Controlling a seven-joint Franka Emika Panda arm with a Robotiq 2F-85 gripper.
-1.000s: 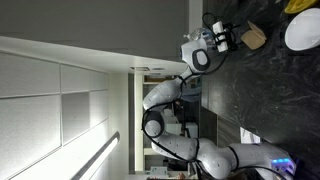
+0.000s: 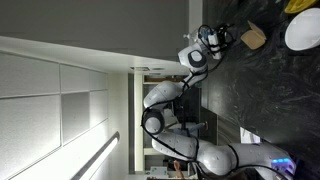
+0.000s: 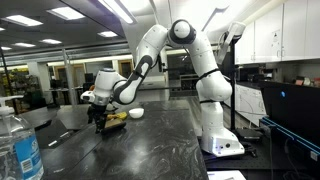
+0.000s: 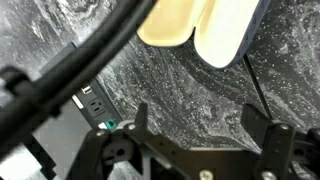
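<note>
In the wrist view my gripper stands open, its two fingers wide apart with only the dark speckled tabletop between them. Ahead of the fingertips, at the top edge, lies a tan and cream object in two parts with a dark side; the frame cuts it off. Exterior view 1 has the gripper low at the table's edge, with a tan piece a short way to its right, apart from it. In exterior view 2 the gripper is small and dark, close above the far part of the table.
A white plate and a yellow dish sit beyond the tan piece. A power socket shows beside the table's edge. At the near left stands a water bottle. Much of the dark tabletop is bare.
In exterior view 1 my gripper has shifted slightly left, away from the tan piece. The plate, dish and tan piece have stayed put.
</note>
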